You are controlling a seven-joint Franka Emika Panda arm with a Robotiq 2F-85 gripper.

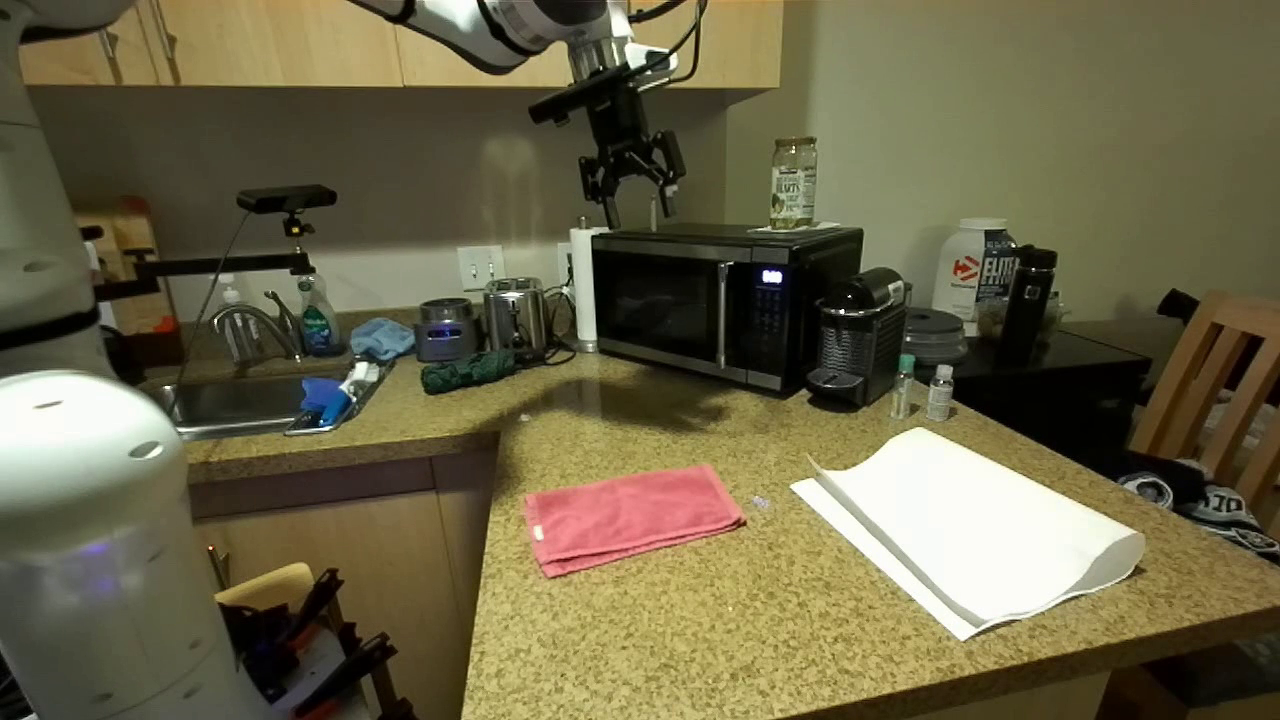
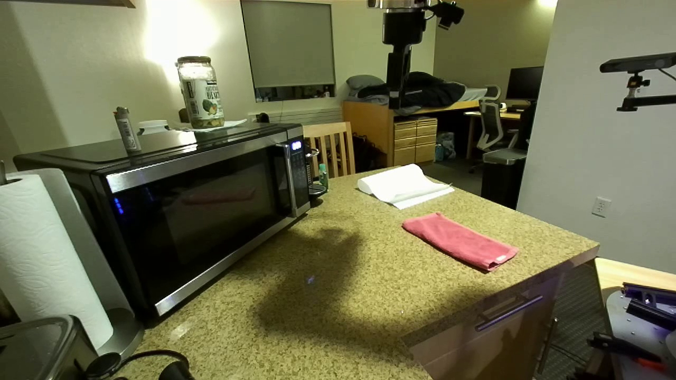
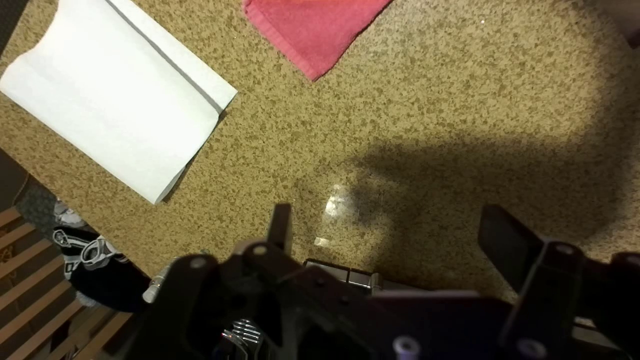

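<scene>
High above the counter, my gripper (image 1: 642,216) hangs in front of the microwave's left part, its fingers wide apart. The wrist view shows the gripper open with only bare counter visible between its fingers. A folded red towel (image 1: 633,518) lies flat on the counter, well away from the gripper. To its right rests a white paper sheet (image 1: 972,516), partly folded over on itself with a raised, curling edge. In exterior view 2 the red towel (image 2: 461,240) lies near the counter's edge, with the white sheet (image 2: 405,184) farther back.
The black microwave (image 1: 672,306) is closed, with a glass jar (image 1: 793,186) and a lighter (image 2: 127,130) on top. Beside it stand a paper towel roll (image 1: 585,288) and a coffee machine (image 1: 860,340). Two small bottles (image 1: 903,390) are near the sheet. Counter around the towel is mostly clear.
</scene>
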